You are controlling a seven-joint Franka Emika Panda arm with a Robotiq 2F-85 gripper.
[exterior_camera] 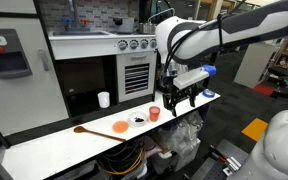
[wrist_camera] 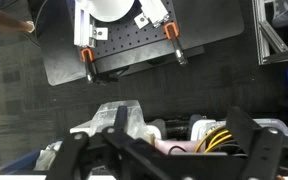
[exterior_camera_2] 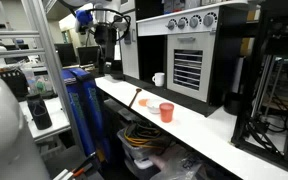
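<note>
My gripper (exterior_camera: 184,103) hangs in the air in front of the long white counter (exterior_camera: 59,155), clear of its objects. In the wrist view its dark fingers (wrist_camera: 96,150) stand wide apart along the bottom edge, open, and I see nothing held. On the counter are a red cup (exterior_camera: 154,113), a white bowl (exterior_camera: 138,119) with something dark inside, a flat orange-pink dish (exterior_camera: 120,127), a wooden spoon (exterior_camera: 97,133) and a white mug (exterior_camera: 103,99) farther back. Exterior view 2 shows the red cup (exterior_camera_2: 166,112) near the counter's front edge.
Behind the counter stand a toy-like stove (exterior_camera_2: 189,62) and a toy refrigerator (exterior_camera: 11,55). Below the counter lie bins with coiled cables (exterior_camera_2: 144,135). The wrist view looks down on dark floor (wrist_camera: 184,90) and a base plate with orange-handled clamps (wrist_camera: 175,40). Bare counter extends at the left.
</note>
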